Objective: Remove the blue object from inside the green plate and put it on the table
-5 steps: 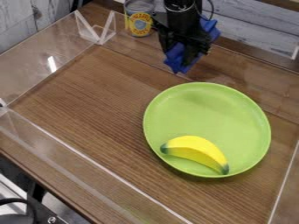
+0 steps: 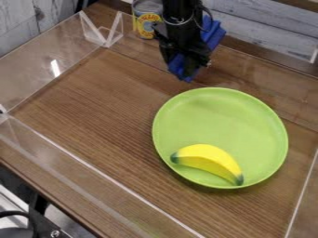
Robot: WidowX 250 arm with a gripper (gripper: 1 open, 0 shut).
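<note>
The black gripper reaches in from the top of the view, beyond the far rim of the green plate. A blue object shows at its fingertips, and more blue appears at the upper right behind the gripper. The gripper covers much of that object, so whether its fingers are closed around it or the object touches the table is hard to make out. The green plate lies at the right of the table, with a yellow banana in its near part.
The wooden table is bare to the left of the plate. Behind the gripper on the left stands a jar with a yellowish look. Clear plastic panels line the left side, and a black cable lies at the lower left.
The gripper and the blue object at its tips have shifted left, a little at a time. Plate and banana have stayed put.
</note>
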